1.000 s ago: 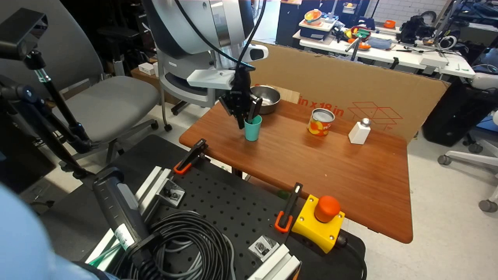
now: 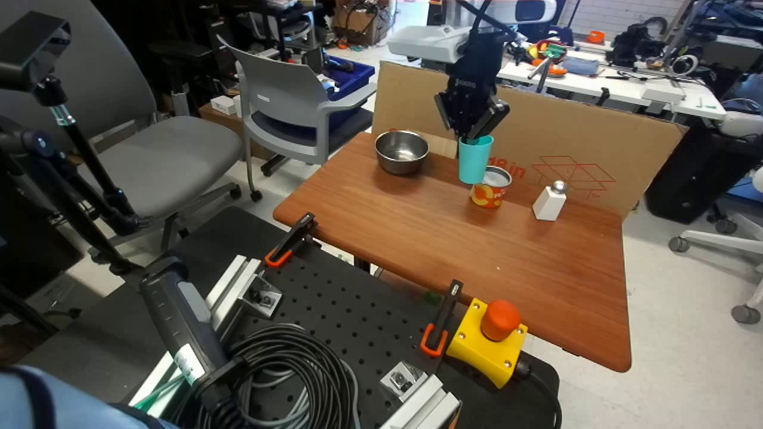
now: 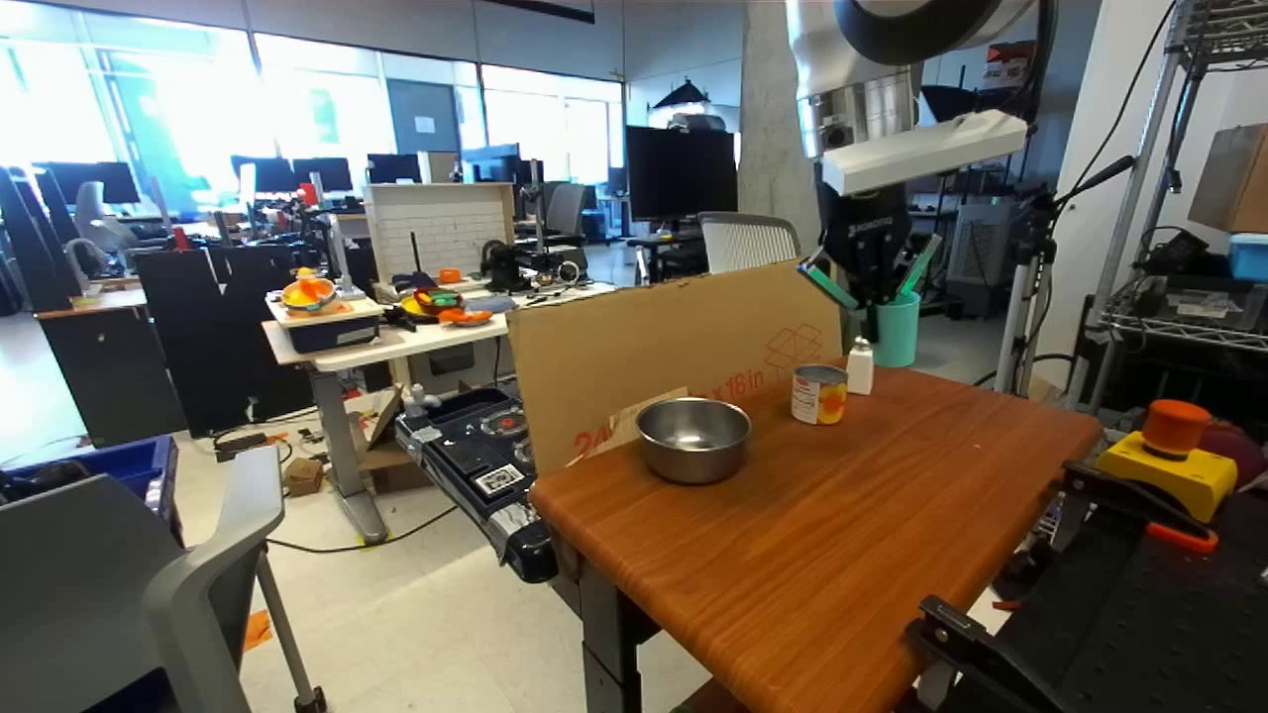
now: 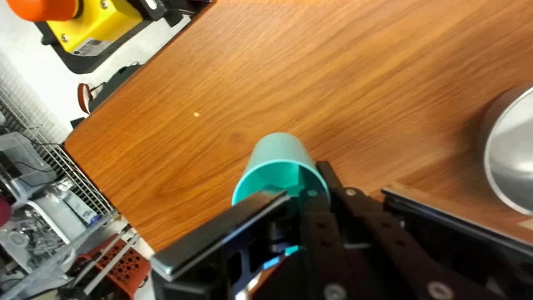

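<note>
A turquoise cup (image 2: pixel 474 161) hangs upright above the table, and my gripper (image 2: pixel 470 136) is shut on its rim. In the second exterior view the cup (image 3: pixel 899 333) appears off the tabletop, beyond the white shaker. Looking down in the wrist view, I see the cup's outer wall (image 4: pixel 280 147) and open mouth, with a dark finger (image 4: pixel 327 182) at the rim; the other finger's contact is partly hidden. From the first exterior view, the cup overlaps the left edge of an orange-labelled can (image 2: pixel 489 194) standing on the table.
A steel bowl (image 2: pixel 402 151) stands at the table's far left. To the right of the can is a white shaker (image 2: pixel 550 201). Cardboard (image 2: pixel 586 143) walls the back edge. The front of the wooden table (image 2: pixel 458 243) is clear; a yellow stop-button box (image 2: pixel 486 343) sits near it.
The cup, held by my gripper, has risen and moved right and back, from in front of the bowl to near the can. The bowl, can and shaker have stayed put.
</note>
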